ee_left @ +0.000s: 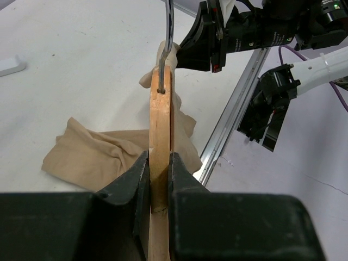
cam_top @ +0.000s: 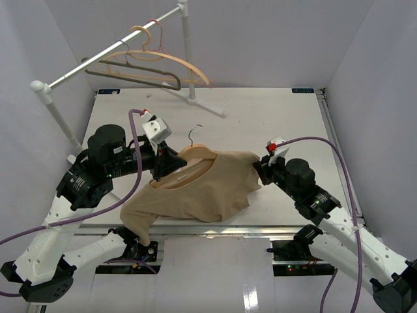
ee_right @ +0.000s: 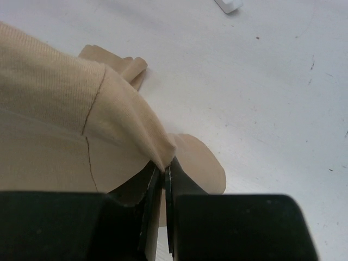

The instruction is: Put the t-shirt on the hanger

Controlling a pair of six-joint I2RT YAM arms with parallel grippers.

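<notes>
A beige t-shirt [cam_top: 205, 192] is draped around a wooden hanger [cam_top: 195, 151], whose metal hook [ee_left: 168, 32] points up. My left gripper is shut on the hanger's wooden bar, seen edge-on in the left wrist view. My right gripper is shut on the shirt's folded shoulder fabric at its right end. The shirt's lower part and a sleeve lie on the table toward the front edge.
A white rail [cam_top: 111, 49] at the back left carries several hangers, with its foot [cam_top: 208, 109] on the table. The table [cam_top: 273, 117] is otherwise clear at the back and right. A metal strip runs along the front edge.
</notes>
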